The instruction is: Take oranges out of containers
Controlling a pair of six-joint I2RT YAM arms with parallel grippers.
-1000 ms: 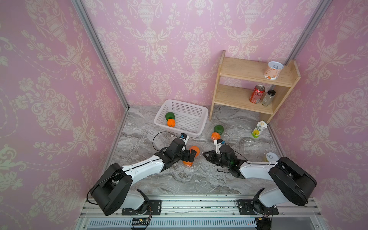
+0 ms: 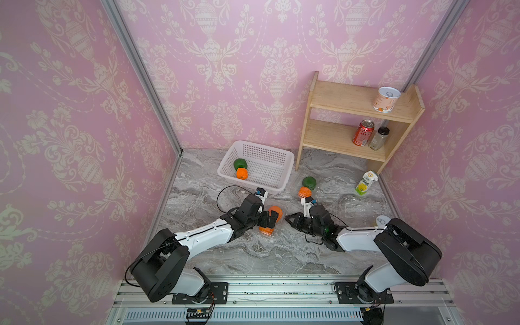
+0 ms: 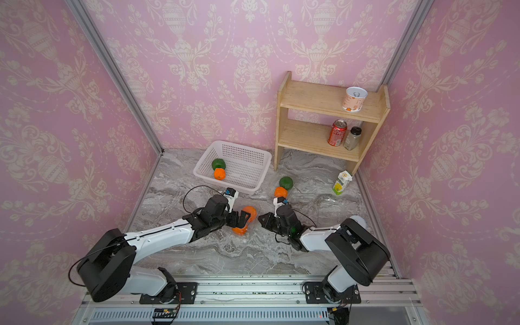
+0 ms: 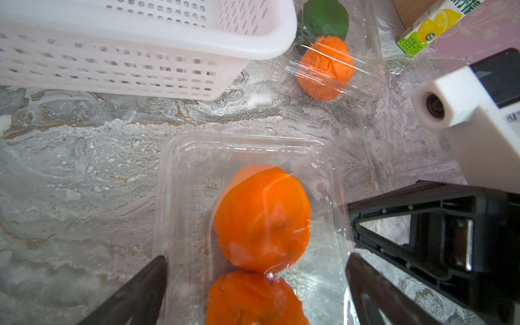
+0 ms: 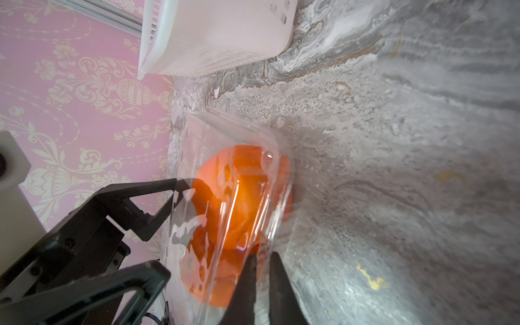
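Note:
A clear plastic container holding two oranges lies at the front centre. My left gripper is over it, open, its blurred fingers at either side of the container in the left wrist view. My right gripper stands just right of the container, low beside its wall; its fingers appear at the bottom of the right wrist view, and how far apart they are is unclear. Behind, a second clear container holds an orange and a green fruit.
A white basket with an orange and a green fruit stands behind the left arm. A wooden shelf stands at the back right, a juice carton before it. An empty clear container lies at the right.
The right arm's elbow has shifted slightly left over the last second; the left arm and the containers look unchanged.

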